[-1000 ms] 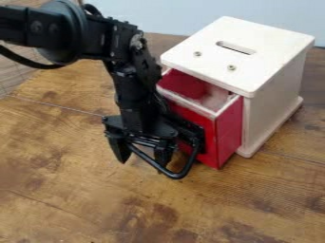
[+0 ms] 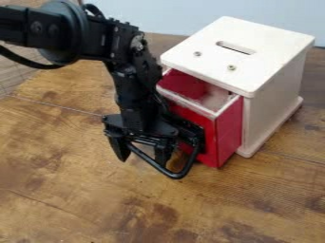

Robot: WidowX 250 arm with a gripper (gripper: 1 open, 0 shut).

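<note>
A white wooden box [image 2: 269,95] with a slot and two screws on its top stands at the right. Its red front panel [image 2: 226,133] faces the arm, with a red-lined opening above it. My black gripper [image 2: 143,150] hangs low just left of the panel, fingers apart and open, with a black loop of the gripper reaching beside the panel's lower part. The arm partly hides the panel and whatever lies behind the gripper.
The wooden table [image 2: 76,195] is otherwise clear in the foreground and at the right. A pale wall rises behind the box. The arm spans the upper left.
</note>
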